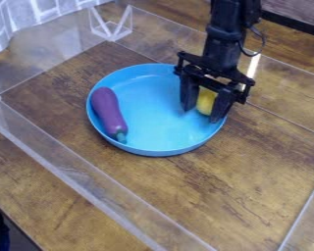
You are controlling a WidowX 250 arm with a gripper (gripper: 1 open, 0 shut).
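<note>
A blue plate [157, 131] rests on the wooden table, a purple eggplant [107, 110] on its left side. On its right side is a yellow object [207, 102], partly hidden by the black gripper [207, 96], whose fingers are down around it. Whether they grip it I cannot tell.
A clear plastic edge [55, 139] runs diagonally along the left. Bare table [238, 196] lies in front of the plate and to its right.
</note>
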